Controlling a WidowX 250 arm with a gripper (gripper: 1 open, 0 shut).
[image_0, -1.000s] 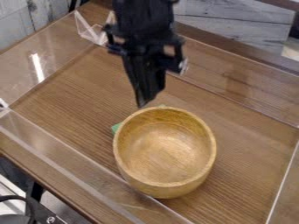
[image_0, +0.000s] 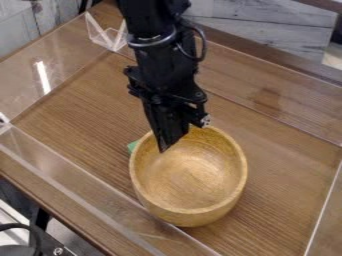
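Note:
The black robot arm hangs from the top centre with its gripper (image_0: 171, 124) low over the back rim of a wooden bowl (image_0: 190, 184). The fingertips are dark against the bowl's edge; whether they are apart or touch the rim I cannot tell. A small green object (image_0: 134, 147) lies at the bowl's left, largely hidden by it.
The wooden tabletop (image_0: 274, 100) is clear to the right and upper left. A clear plastic item (image_0: 104, 32) stands at the back left edge. A cable lies at the lower left corner.
The arm has come down and toward the camera, its gripper now lower over the bowl's back part. The bowl has not visibly moved.

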